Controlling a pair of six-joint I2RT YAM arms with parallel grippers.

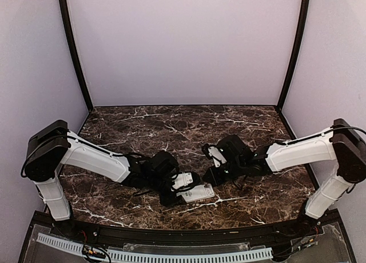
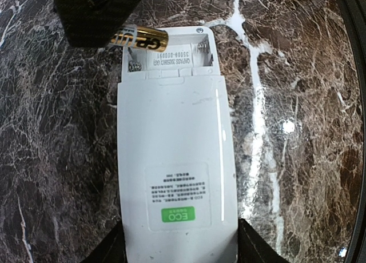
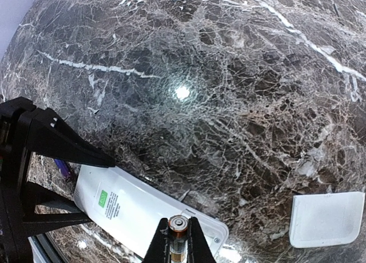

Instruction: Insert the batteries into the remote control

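Note:
The white remote (image 2: 177, 126) lies back side up, its battery compartment (image 2: 171, 58) uncovered and showing no battery inside. Around its other end my left gripper is shut, one finger along each side. A battery with a copper-coloured end (image 2: 151, 39) is gripped by my right gripper. In the left wrist view it overlaps the compartment's upper left corner, tilted, and appears to be above the bay rather than seated. From above, the remote (image 1: 200, 193) sits between both grippers, and the battery is too small to make out clearly.
A loose white battery cover (image 3: 326, 220) rests on the marbled table apart from the remote. Something purple (image 3: 63, 169) is partly hidden behind my left gripper. The table's far part (image 1: 189, 123) is clear.

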